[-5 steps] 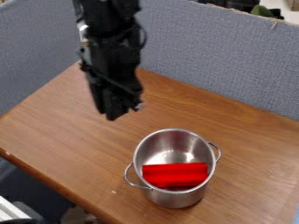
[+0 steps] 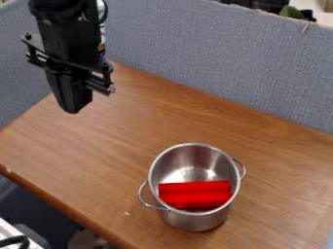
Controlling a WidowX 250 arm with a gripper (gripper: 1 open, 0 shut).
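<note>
My gripper [image 2: 72,92] hangs high at the upper left, over the wooden table, shut, with nothing visible between its fingers. A steel pot [image 2: 192,162] with two wire handles stands at the lower right of the table, apart from the gripper. Inside it lies a long red block [image 2: 194,194], resting horizontally.
The wooden table [image 2: 117,146] is bare around the pot, with wide free room at left, centre and right. Grey padded walls [image 2: 228,63] border it at the back and left. Some black and white hardware sits at the lower left corner.
The gripper has moved left and up, away from the middle of the view and from above the pot's left side. The pot and red object look unmoved.
</note>
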